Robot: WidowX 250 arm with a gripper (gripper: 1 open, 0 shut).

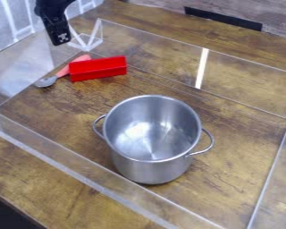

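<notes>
A steel pot (150, 152) with two side handles stands in the middle front of the wooden table, empty inside. Behind it to the left lies a red block (99, 70), with a pinkish utensil with a metal end (46, 80) beside it. My black gripper (60, 36) hangs at the top left, above and behind these items, partly cut off by the frame's edge; its fingers are too small and dark to make out.
Clear plastic walls (103, 189) enclose the work area, with a white strip (203, 68) at the back. The wood is bare right of the red block and around the pot.
</notes>
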